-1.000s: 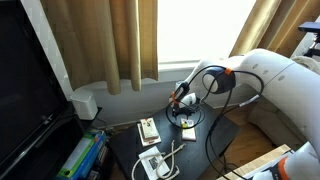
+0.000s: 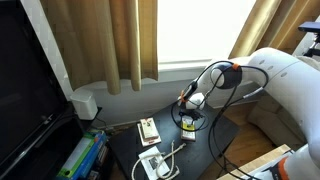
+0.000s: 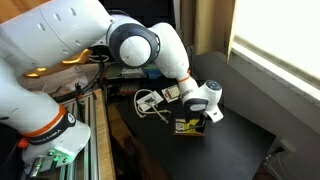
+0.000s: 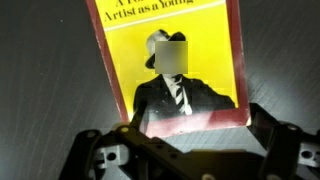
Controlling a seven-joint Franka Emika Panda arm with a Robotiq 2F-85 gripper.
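Observation:
A book (image 4: pixel 170 50) with a yellow cover and a red border lies on the dark table, a man in a black hat and suit pictured on it. In the wrist view my gripper stands open over its lower end, one finger near each long side, nothing held. The same book (image 2: pixel 188 132) shows below my gripper (image 2: pixel 188 116) in exterior view 1. Exterior view 2 has the arm's end partly covering the book (image 3: pixel 190 128); the exact height of the fingers above it cannot be told there.
Left of the book in exterior view 1 are a pale book (image 2: pixel 149 132), another white item (image 2: pixel 155 164) and a loose white cable (image 2: pixel 170 162). Several colourful books (image 2: pixel 80 160) are stacked at the far left. Bare table (image 3: pixel 240 150) lies to the right in exterior view 2.
Over the last second my gripper has shifted slightly right and away from the yellow book, uncovering more of it in exterior view 1. The other objects have stayed put.

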